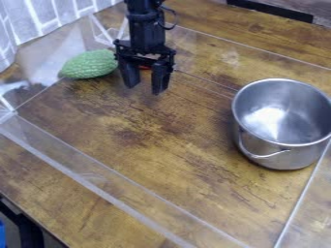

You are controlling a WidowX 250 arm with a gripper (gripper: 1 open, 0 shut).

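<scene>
The black robot gripper (145, 77) hangs at the top centre of the view, low over the wooden table, its two fingers apart with nothing visible between them. A green bumpy vegetable-like object (88, 64) lies to its left, near the back left. Just behind the gripper, a small orange-red object shows, mostly hidden by it.
A large steel pot (281, 126) stands at the right. Clear plastic walls edge the left and right of the wooden table (155, 165). The middle and front of the table are free.
</scene>
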